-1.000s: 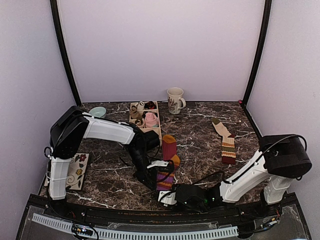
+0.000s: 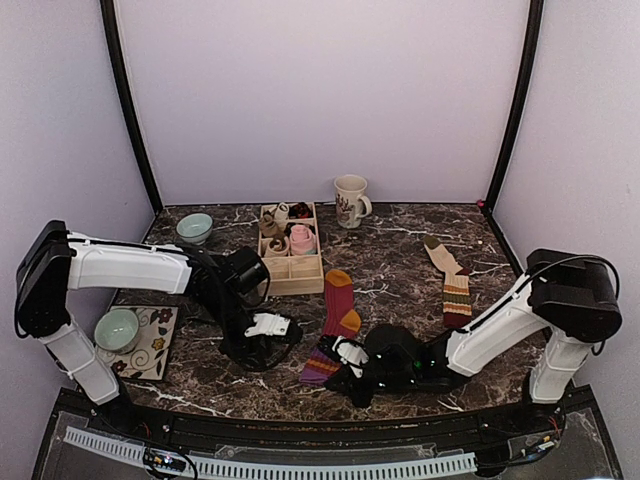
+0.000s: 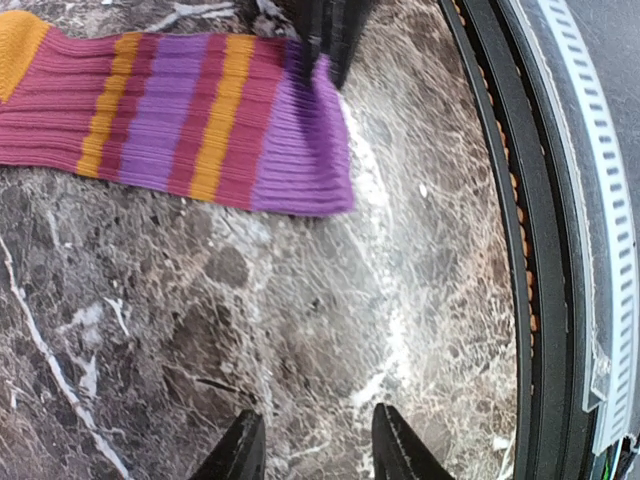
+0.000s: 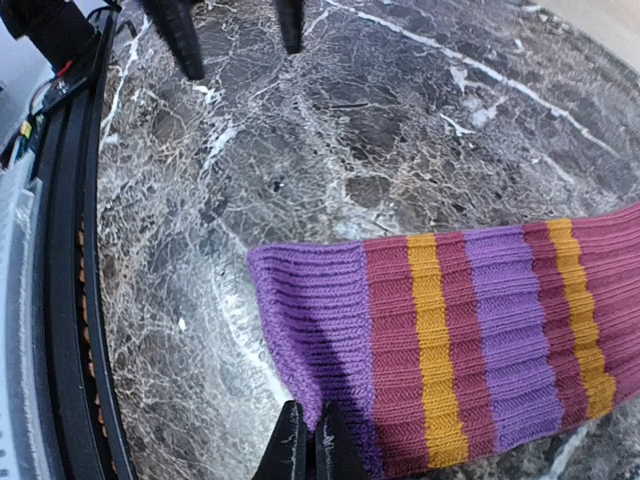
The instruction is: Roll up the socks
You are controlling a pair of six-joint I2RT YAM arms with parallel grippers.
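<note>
A maroon, orange and purple striped sock [image 2: 336,304] lies flat in the front middle, its purple cuff [image 4: 300,290] toward the table's front. My right gripper is shut on the cuff's edge, which is pinched up slightly. My left gripper is over bare marble to the left of the sock, its fingers apart and empty. A second sock, cream with striped cuff, lies at the back right.
A wooden divider box [image 2: 293,279] with rolled socks stands at the back middle, a mug [image 2: 349,200] behind. Bowls [image 2: 194,228] and a floral mat [image 2: 156,364] are at the left. The front rail borders the marble.
My left gripper has moved leftward, away from the sock. My right gripper has risen or moved slightly back from the front edge at the cuff.
</note>
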